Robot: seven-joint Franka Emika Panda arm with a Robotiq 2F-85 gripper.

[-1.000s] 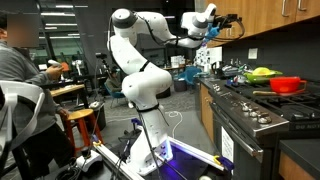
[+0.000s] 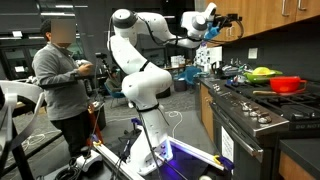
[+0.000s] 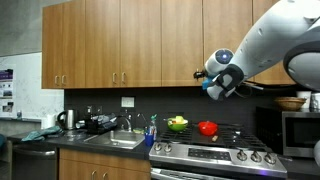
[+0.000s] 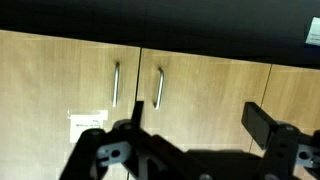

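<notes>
My gripper stands open in the wrist view, one dark finger on each side and nothing between them. Beyond it are pale wooden cabinet doors with two upright metal handles, a left handle (image 4: 115, 84) and a right handle (image 4: 159, 88); both doors look closed. The handles lie up and left of the gap between my fingers, apart from them. In exterior view 1 the gripper (image 2: 238, 20) is held high, by the upper cabinets (image 2: 262, 20). Exterior view 2 shows it at the wall cabinet row (image 3: 180, 50), above the stove.
Below the arm, a red pot (image 3: 208, 128) and a green bowl (image 3: 178, 123) with yellow items stand on the stove (image 3: 215, 155). A microwave (image 3: 300, 130) is at the right. A person (image 2: 62, 85) stands left of the arm base, with open floor between.
The person has walked in from the left edge toward the arm base. My arm and gripper look unmoved, and the kitchen things stay in place.
</notes>
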